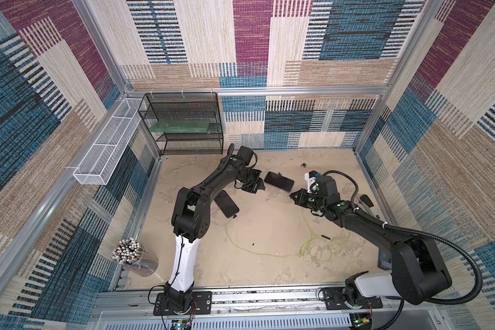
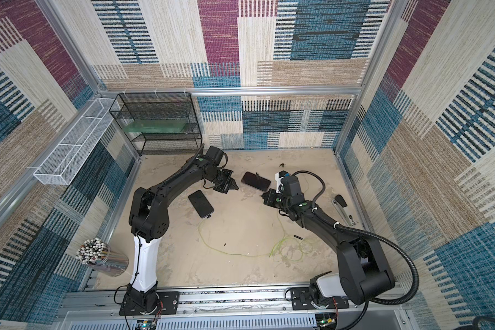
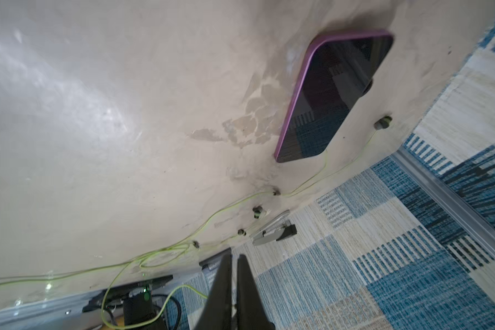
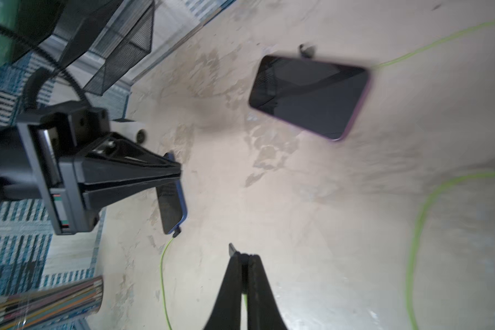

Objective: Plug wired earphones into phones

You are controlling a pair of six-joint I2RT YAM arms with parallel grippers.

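A purple-edged phone [image 3: 335, 93] lies screen up on the table, clear of both grippers. An earbud [image 4: 307, 50] sits at its long edge, and green earphone cable [image 4: 440, 41] runs out from its end. Beyond that phone, my left gripper is shut, with nothing between its fingers. In the right wrist view my right gripper is shut on an earphone plug, its metal tip poking out and green cable trailing below. Near the left arm, a blue-edged phone [image 4: 170, 203] has a black plug [image 4: 176, 232] at its end, partly behind the left gripper.
Loose green cable [image 1: 313, 247] coils on the right front of the table. A pencil cup [image 1: 140, 261] stands front left, a black wire shelf [image 1: 182, 123] back left. Metal tools [image 2: 343, 206] lie at the right edge. The centre front is mostly clear.
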